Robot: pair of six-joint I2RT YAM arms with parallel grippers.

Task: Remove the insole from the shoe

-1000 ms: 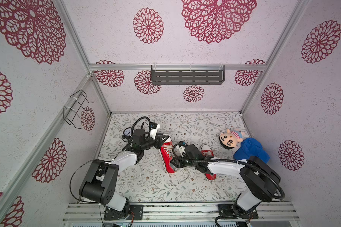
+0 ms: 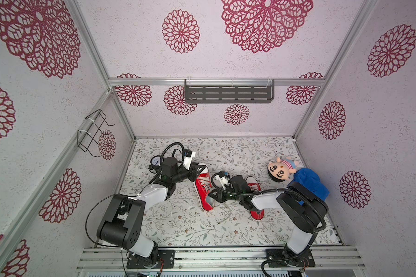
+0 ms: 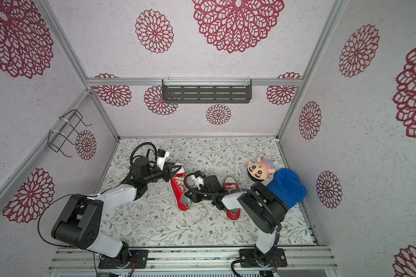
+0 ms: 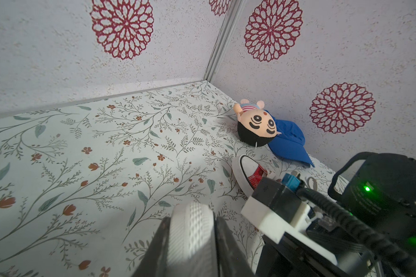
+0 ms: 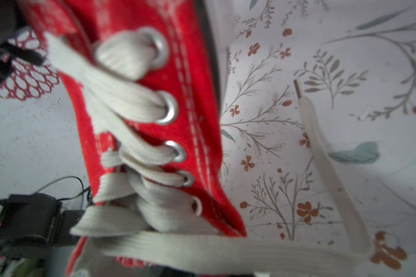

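A red canvas shoe (image 2: 201,188) with white laces is held tilted over the middle of the table, its raised toe toward the back. My left gripper is shut on the white toe (image 4: 191,230), which shows between its blurred fingers. At the opposite end my right gripper (image 2: 211,195) reaches in at the shoe's opening. Beside it a grey patch (image 2: 210,200) shows there, the insole or the lining; I cannot tell which. The right wrist view is filled by the red upper (image 5: 194,133) and laces (image 5: 138,101); the right fingertips are hidden, so their spread cannot be told.
A second red shoe (image 2: 257,214) lies partly under my right arm. A doll (image 2: 280,170) and a blue cap (image 2: 309,182) rest at the right. A round gauge-like object (image 2: 155,161) sits behind the left arm. Table at the back middle is clear.
My right forearm and elbow have swung to the left and slightly up in the view, while its gripper stays by the shoe's opening. The left arm and the toe it grips look unchanged.
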